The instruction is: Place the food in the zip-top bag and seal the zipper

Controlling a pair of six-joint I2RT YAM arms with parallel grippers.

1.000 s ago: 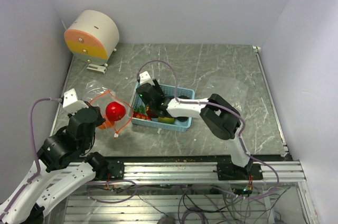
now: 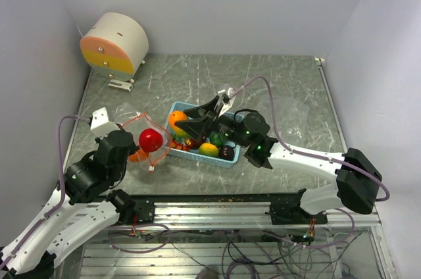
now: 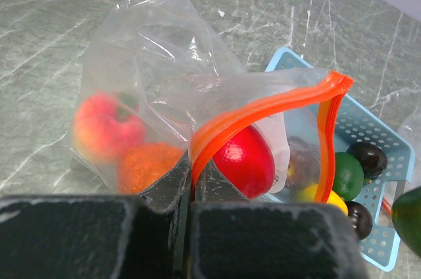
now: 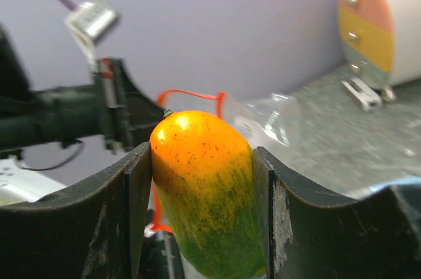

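The clear zip top bag [image 3: 158,22] has an orange zipper rim that stands open. My left gripper is shut on one side of this rim. Inside lie a pinkish-red fruit [image 3: 108,126], an orange fruit [image 3: 148,166] and a shiny red one [image 3: 245,160] near the mouth. An orange-and-green mango [image 4: 204,193] is gripped between the fingers of my right gripper. From above, the mango [image 2: 177,120] is over the left part of the blue basket [image 2: 230,162], right of the bag mouth.
Several more fruits and vegetables are in the basket, among them a yellow fruit [image 2: 208,150] and a dark one [image 2: 226,152]. A rounded drawer box [image 2: 115,42] stands at the back left. Another clear bag [image 2: 286,118] lies flat at right.
The right gripper has come up out of the basket, bringing the mango into sight. Its arm has swung to the right at the elbow. The left gripper and bag have shifted slightly right.
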